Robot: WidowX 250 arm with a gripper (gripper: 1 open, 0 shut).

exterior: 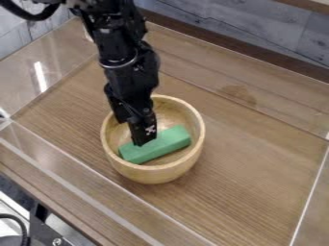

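A round cream-coloured bowl [161, 171] stands on the wooden table, with a green rectangular block [160, 146] lying inside it. My black gripper [134, 125] reaches down from the top of the view into the left back part of the bowl, above and beside the block. Its fingers look apart; whether they touch the block cannot be told.
Bare wooden tabletop [255, 183] spreads to the right and behind the bowl. A grey panelled wall [244, 34] runs along the back. Cables and dark metal parts lie at the lower left, off the table's edge.
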